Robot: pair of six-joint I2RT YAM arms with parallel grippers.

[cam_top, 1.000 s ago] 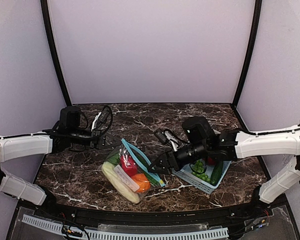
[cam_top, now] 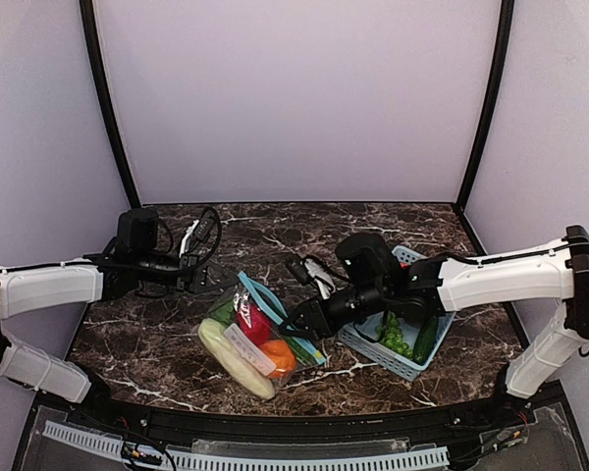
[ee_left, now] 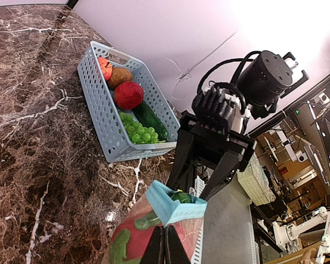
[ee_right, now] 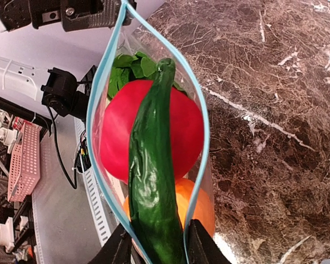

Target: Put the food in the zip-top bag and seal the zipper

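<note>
The clear zip top bag (cam_top: 272, 304) with a blue rim stands left of centre. Inside are a long pale vegetable (cam_top: 234, 358), an orange item (cam_top: 277, 359), a red round item (ee_right: 182, 124), a dark green cucumber (ee_right: 153, 146) and green leaves (ee_right: 133, 70). My left gripper is shut on the rim at the bag's far corner. At the opposite end, my right gripper is part open, its fingers (ee_right: 201, 245) on either side of the mouth. Between them the two rim edges are apart, so the mouth gapes.
A light blue basket (ee_left: 113, 146) stands right of the bag, partly behind my right arm. It holds green grapes (ee_left: 138, 130), another cucumber (ee_left: 149, 120), a red fruit (ee_left: 128, 95) and other food. The marble table is clear at the back.
My right gripper has moved left and slightly down to the near end of the bag's rim, where its fingers now straddle the mouth. The left arm has stayed still.
</note>
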